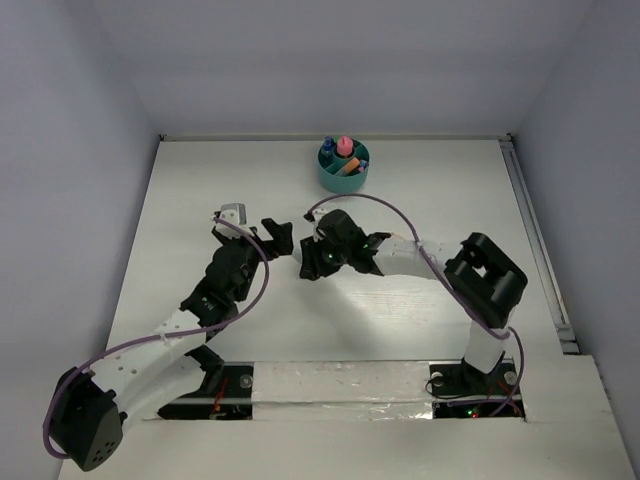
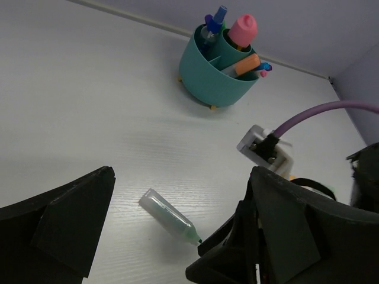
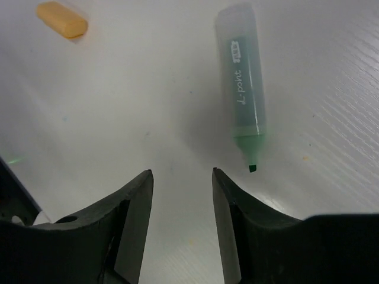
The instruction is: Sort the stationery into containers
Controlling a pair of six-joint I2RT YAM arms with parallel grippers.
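Observation:
A clear tube-shaped pen (image 3: 240,83) with a green tip lies flat on the table in the right wrist view. My right gripper is partly open above the table; the pen lies beyond and to the right of its fingertips, with nothing between them. In the left wrist view the same pen (image 2: 169,218) rests between and below the wide-open fingers of my left gripper, which holds nothing. The right gripper's dark fingers come close to the pen's green end there. A teal round holder (image 1: 345,182) stands upright at the back, containing several stationery items.
A small yellow piece (image 3: 62,19) lies on the table at the upper left of the right wrist view. The two grippers (image 1: 310,266) are close together mid-table. Bare table lies left of the holder and at the far right.

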